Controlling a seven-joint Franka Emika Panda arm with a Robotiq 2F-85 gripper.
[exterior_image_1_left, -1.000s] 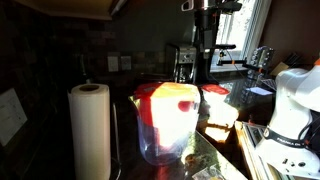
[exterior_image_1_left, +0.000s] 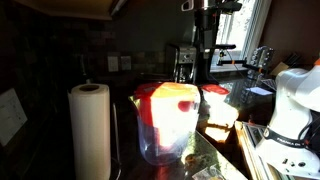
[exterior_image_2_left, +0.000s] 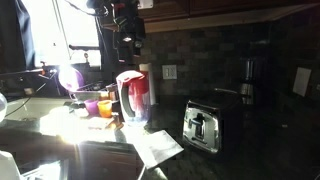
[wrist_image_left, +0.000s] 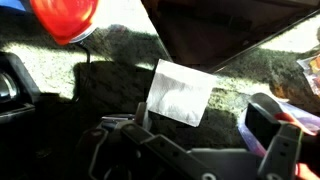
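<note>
High above the counter, my gripper (exterior_image_1_left: 207, 48) points down, apart from everything below. In the wrist view the gripper stands open, its dark fingers (wrist_image_left: 265, 118) wide apart with nothing seen between them. A white square sheet, paper or cloth (wrist_image_left: 180, 93), lies flat on the dark speckled counter below. The second exterior view shows a white sheet (exterior_image_2_left: 157, 148) in front of the toaster (exterior_image_2_left: 205, 125). A clear pitcher with a red lid (exterior_image_1_left: 167, 125) stands upright on the counter; its red top (wrist_image_left: 62, 15) shows at the wrist view's upper left.
A paper towel roll (exterior_image_1_left: 90, 130) stands left of the pitcher. Orange and purple cups (exterior_image_2_left: 98, 108) sit near the bright window. In the wrist view, a dark flat panel (wrist_image_left: 215, 28) borders the counter and a colourful packet (wrist_image_left: 312, 72) lies at right.
</note>
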